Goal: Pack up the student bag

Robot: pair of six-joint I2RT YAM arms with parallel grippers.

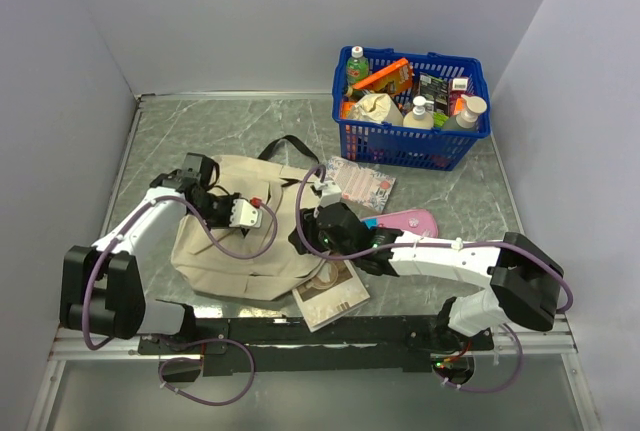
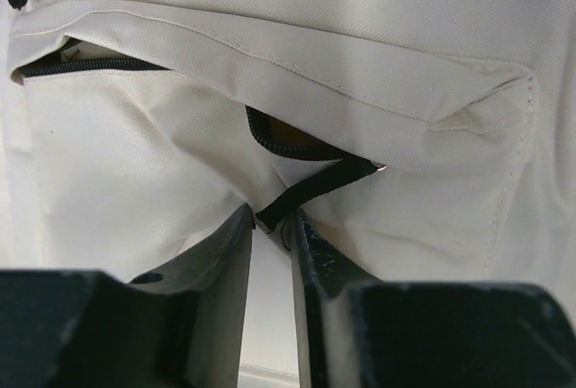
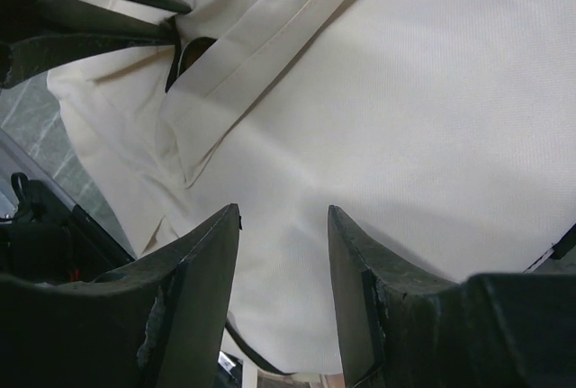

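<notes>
The cream bag (image 1: 235,276) lies flat at the left of the table, its dark strap looped at the top. In the left wrist view, a zipped pocket (image 2: 396,91) gapes slightly, and a black pull strip (image 2: 319,184) hangs from its zip. My left gripper is a little open, with the strip's end between its fingertips; whether they touch it is unclear. Over the bag's right side, my right gripper stands open and empty above plain cloth. A book (image 1: 332,296) sticks out by the bag's lower right edge, and a pink pencil case (image 1: 412,220) lies farther right.
At the back right stands a blue basket (image 1: 400,145) crowded with bottles and boxes. A clear printed pouch (image 1: 362,184) lies between it and the bag. Both arms hang low over the bag, close together. Bare tabletop (image 1: 455,191) shows at the right.
</notes>
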